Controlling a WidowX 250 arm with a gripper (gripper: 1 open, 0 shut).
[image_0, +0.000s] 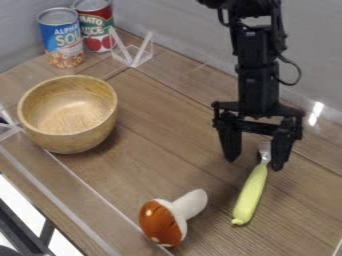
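Observation:
My black gripper (255, 150) is open and low over the right side of the wooden table, its fingers either side of the metal head of a peeler-like utensil with a pale yellow-green handle (250, 192). The handle points toward the front. A toy mushroom (166, 219) with an orange-brown cap and white stem lies at the front middle. A wooden bowl (67, 114) stands at the left.
Two cans, an Alpha soup can (63, 38) and a tomato can (98, 27), stand at the back left near a clear plastic frame (132, 51). A wall runs along the back. The table's middle is clear.

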